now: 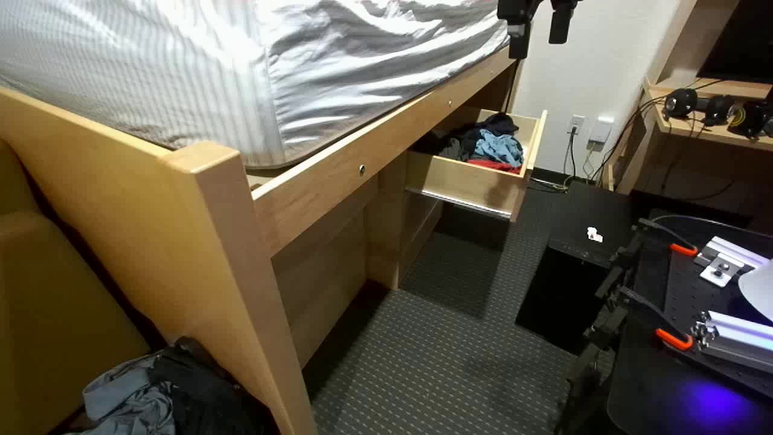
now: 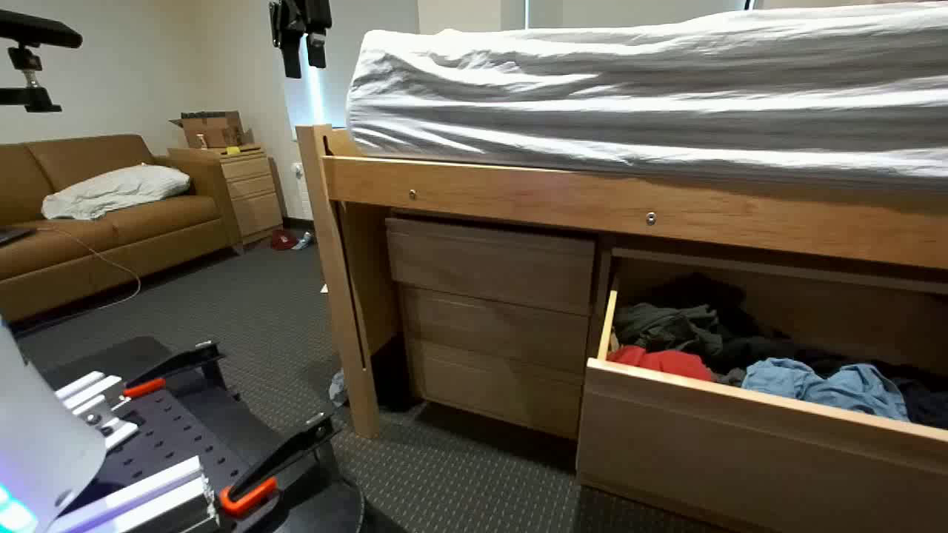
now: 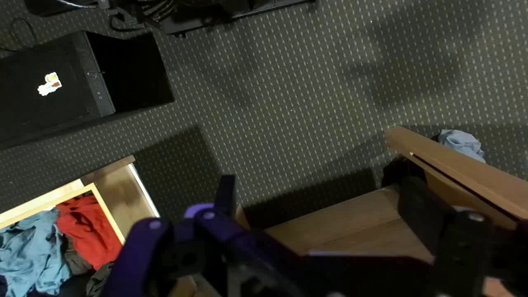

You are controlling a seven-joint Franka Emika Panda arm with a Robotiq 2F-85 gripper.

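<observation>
High above the floor, my gripper [image 1: 539, 35] is open and holds nothing. The wrist view shows wide empty space between its two dark fingers, with floor and closed drawer fronts far below. A wooden drawer [image 2: 755, 453] under the bed is pulled out. Inside it lie a red cloth [image 3: 89, 227], a light blue garment [image 1: 498, 148] and dark clothes [image 1: 497, 124]. From the wrist, this drawer appears at the lower left, well away from the fingers. In exterior view 2 the gripper [image 2: 304, 61] hangs near the bed's left end.
A bed rail [image 2: 533, 191] and striped mattress [image 1: 377, 58] stand above the drawers. Closed drawers [image 2: 493, 311] are beside the pulled-out one. A black box-like unit [image 3: 44, 94] stands opposite on the carpet. The clamped robot table [image 1: 652, 348] is nearby; carpet between is mostly clear.
</observation>
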